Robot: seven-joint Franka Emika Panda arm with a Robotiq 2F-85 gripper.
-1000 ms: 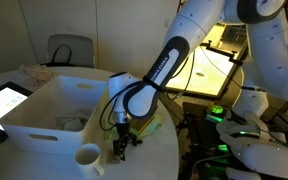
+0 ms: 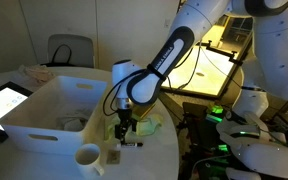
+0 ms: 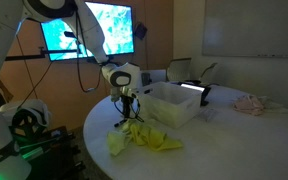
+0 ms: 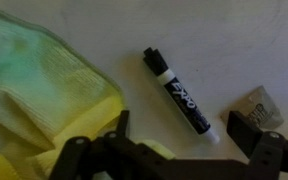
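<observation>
A black-and-white marker (image 4: 183, 98) lies on the white table, slanted across the middle of the wrist view, its black tip toward the top. My gripper is open above it, one finger to either side of the marker's lower end and nothing held. In exterior view 1 the marker (image 2: 131, 144) shows as a small dark bar just below the gripper (image 2: 128, 130). Exterior view 2 has the gripper (image 3: 126, 110) low over the table beside the cloth; the marker is hard to make out there.
A yellow and green cloth (image 4: 54, 75) lies crumpled left of the marker. Right of the marker is a small grey square (image 4: 259, 107). A white mug (image 2: 89, 162) and a large white bin (image 2: 49, 143) stand nearby. The table's right side in exterior view 2 is mostly clear.
In exterior view 1 my gripper has moved right and somewhat up, away from the grey square. The marker, earlier mostly covered by the gripper, now shows below it.
</observation>
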